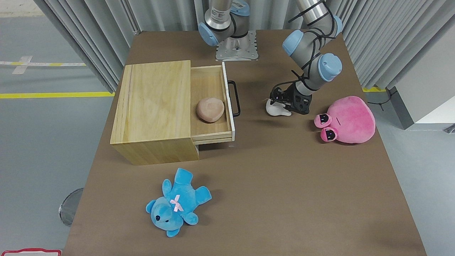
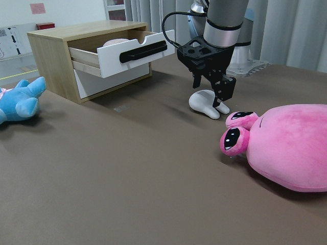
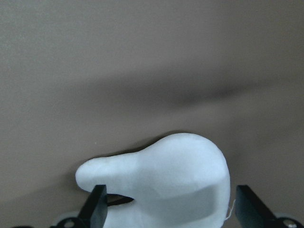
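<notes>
My gripper hangs just over a small white two-pronged soft toy (image 3: pixel 175 175) lying on the brown table, its black fingers open on either side of the toy in the wrist view. In the left view the toy (image 2: pixel 203 102) sits under the gripper, beside the drawer unit. The wooden cabinet (image 1: pixel 151 102) has its drawer (image 1: pixel 209 81) pulled out, holding a round beige object (image 1: pixel 210 109).
A pink plush (image 1: pixel 349 121) lies right of the gripper, and a blue teddy bear (image 1: pixel 181 204) at the front left. My own arm's base (image 1: pixel 236 51) stands at the back. The table's front middle is clear.
</notes>
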